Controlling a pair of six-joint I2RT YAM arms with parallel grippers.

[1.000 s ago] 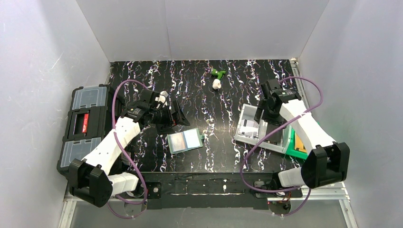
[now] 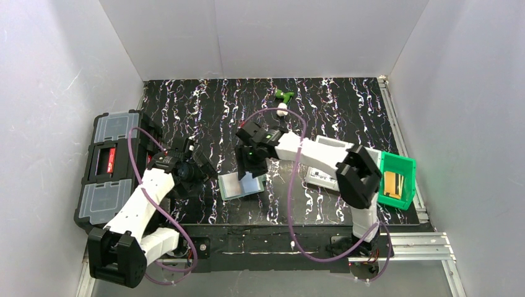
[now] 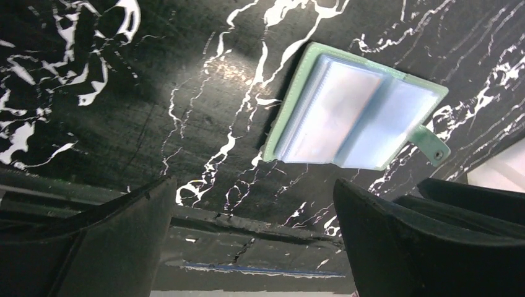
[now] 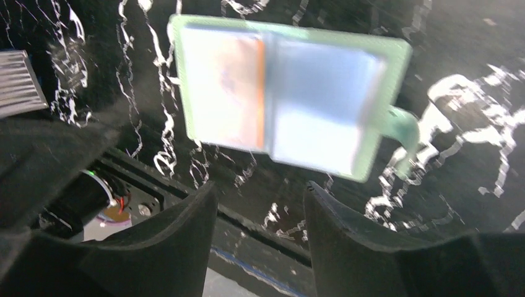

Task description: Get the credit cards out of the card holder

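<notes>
The green card holder (image 2: 231,186) lies opened flat on the dark table, with a clear sleeve on each side. In the right wrist view the left-hand sleeve (image 4: 226,83) looks pinkish, with an orange strip along its inner edge. The right-hand sleeve (image 4: 319,102) looks pale blue. Whether cards are inside, and how many, is hard to tell. Over the holder's right half hovers my right gripper, open, with nothing between its fingers. My left gripper is also open and empty, just left of the holder.
A grey divided tray (image 2: 322,178) and a green bin (image 2: 405,162) holding brown and yellowish pieces stand at the right. The black toolbox (image 2: 102,164) is at the far left. A green and white item (image 2: 283,98) lies at the back. The table behind the holder is bare except for the green and white item.
My right arm has swung left from over the grey tray to above the card holder. The left gripper has drawn back a little to the left. The holder has stayed in place.
</notes>
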